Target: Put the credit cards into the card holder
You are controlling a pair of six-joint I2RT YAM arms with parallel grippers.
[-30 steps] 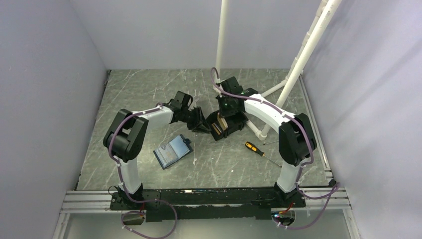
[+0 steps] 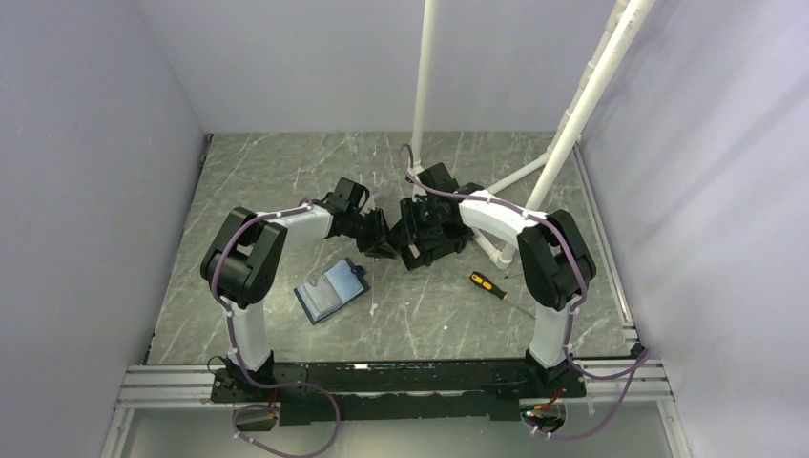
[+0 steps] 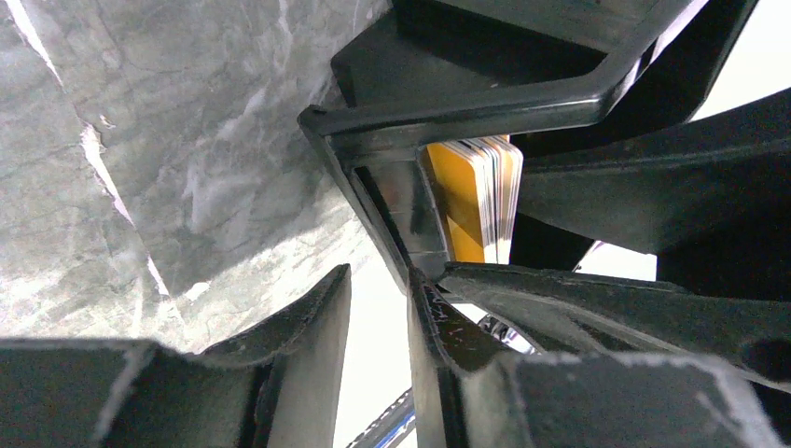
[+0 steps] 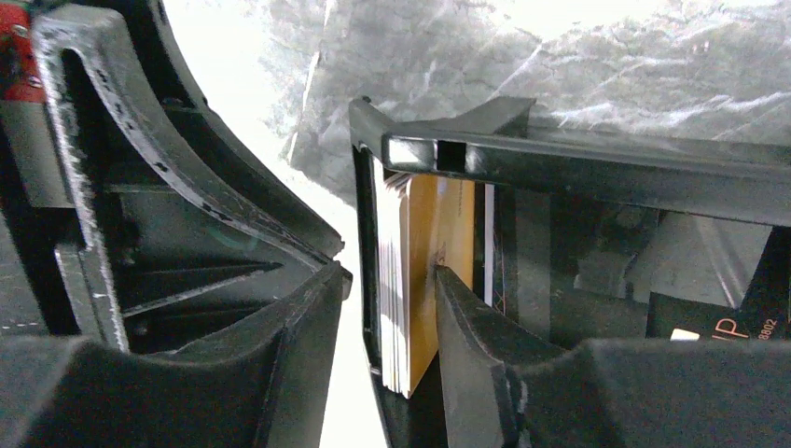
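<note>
The black card holder (image 2: 444, 250) stands at the table's centre, with gold-faced cards (image 2: 414, 251) upright in its left end. In the right wrist view, the card stack (image 4: 396, 280) shows white edges and lies between the fingers of my right gripper. Its right fingertip (image 4: 446, 280) is at the gold face, and its fingers stand part open; contact is unclear. My left gripper is at the holder's left end, a narrow empty gap between its fingers. From there, the cards (image 3: 476, 196) show behind the holder's end wall (image 3: 396, 201).
Left of centre, in front of the left arm, lies a flat blue case (image 2: 331, 290). A yellow-black screwdriver (image 2: 488, 283) is at front right. White pipes (image 2: 589, 86) rise behind the holder. The table's middle front is clear.
My right gripper has come down and left towards the holder's left end, where the cards now stand closer to the end wall. The left gripper has hardly moved.
</note>
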